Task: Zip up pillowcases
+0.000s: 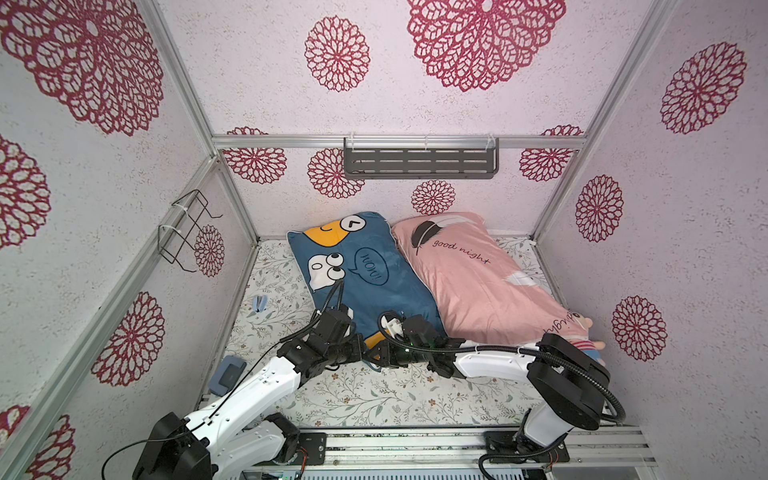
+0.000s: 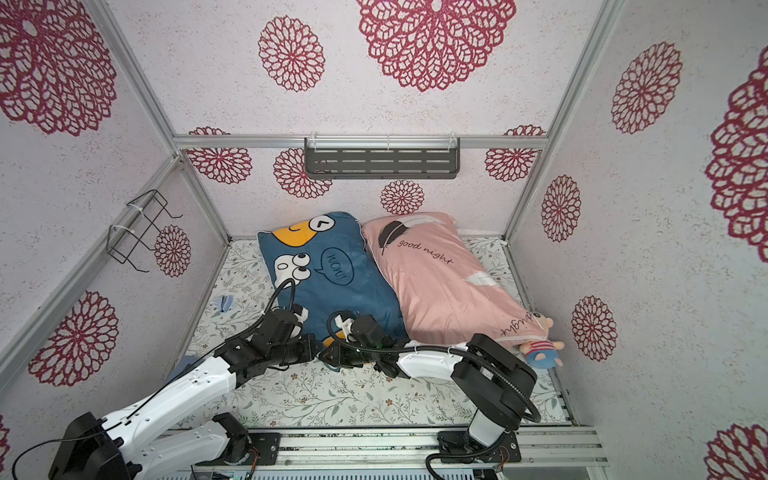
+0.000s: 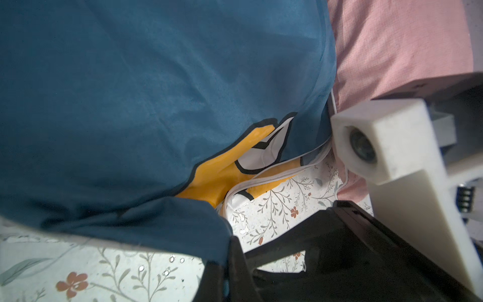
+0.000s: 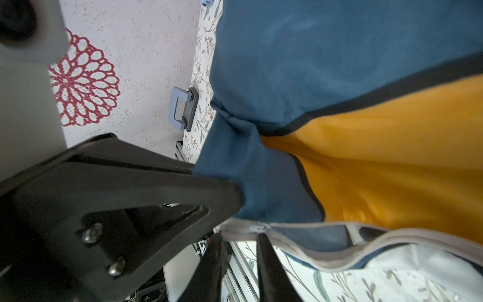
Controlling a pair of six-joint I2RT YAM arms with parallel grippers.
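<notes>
The blue pillowcase (image 1: 364, 280) lies at the centre, its front edge gathered under both grippers; its white zipper band (image 4: 327, 259) crosses the lower right wrist view. My left gripper is shut at the folded blue edge, with cloth reaching into its fingertips. My right gripper has its fingertips a little apart at the zipper band, close beside the left one; whether cloth is between them is unclear. The pink pillowcase (image 1: 472, 288) lies to the right, overlapping a striped doll (image 2: 542, 352).
Small blue clips (image 1: 258, 302) and a blue-grey case (image 1: 226, 376) lie on the left of the floral surface. Walls enclose both sides and the back; a grey rack (image 1: 420, 160) hangs on the back rail.
</notes>
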